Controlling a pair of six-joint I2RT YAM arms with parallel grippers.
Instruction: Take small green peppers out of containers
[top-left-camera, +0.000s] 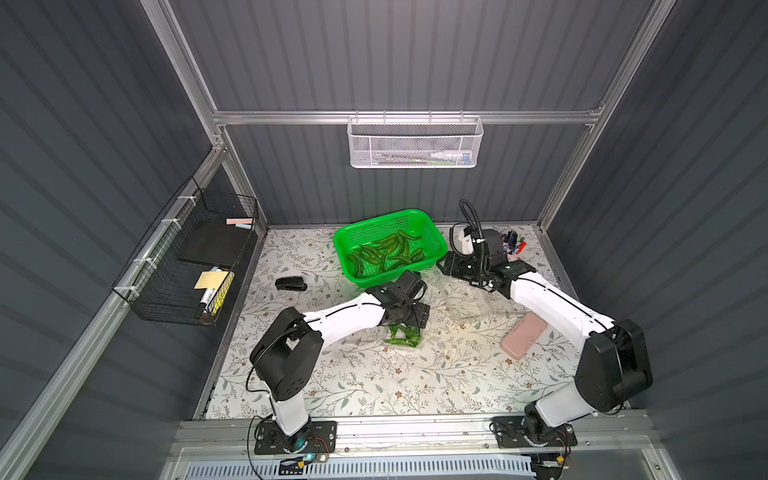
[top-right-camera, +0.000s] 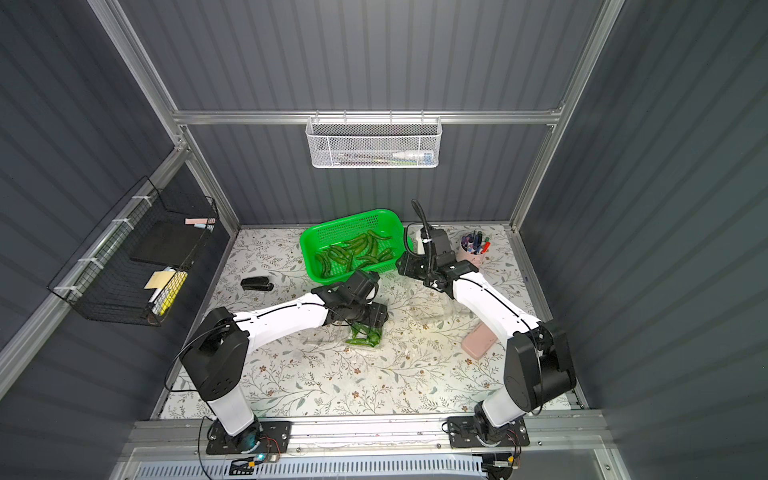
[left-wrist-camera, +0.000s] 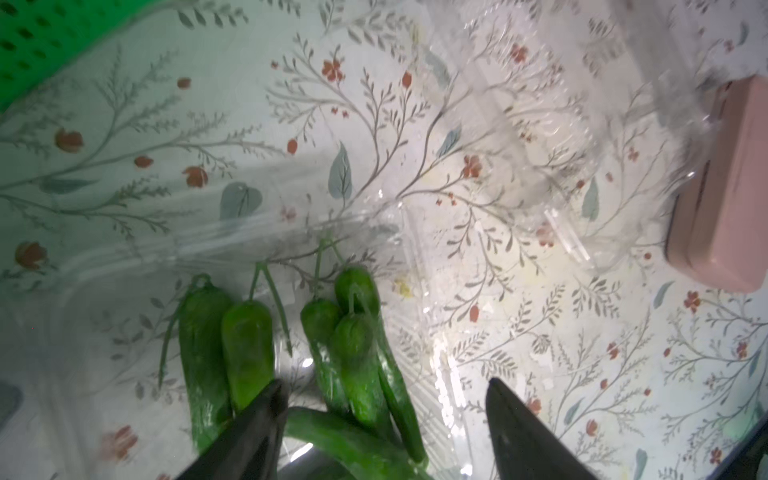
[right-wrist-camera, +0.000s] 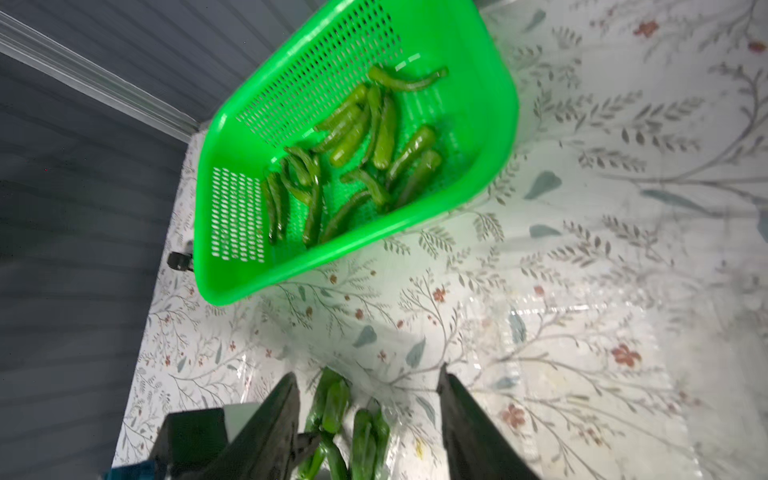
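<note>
Small green peppers (left-wrist-camera: 360, 368) lie in a clear plastic container (left-wrist-camera: 436, 352) at the front middle. My left gripper hangs just over them, open, its fingers apart above the peppers. More peppers (right-wrist-camera: 384, 136) fill the bottom of a green basket (right-wrist-camera: 496, 144) at the back. My right gripper is open near the basket's front right corner, with nothing clearly between its fingers.
Other clear empty containers (left-wrist-camera: 576, 136) lie on the right of the table, near a pink case (top-left-camera: 524, 334). A black stapler (top-left-camera: 291, 283) sits on the left, a pen cup (top-right-camera: 472, 249) at the back right.
</note>
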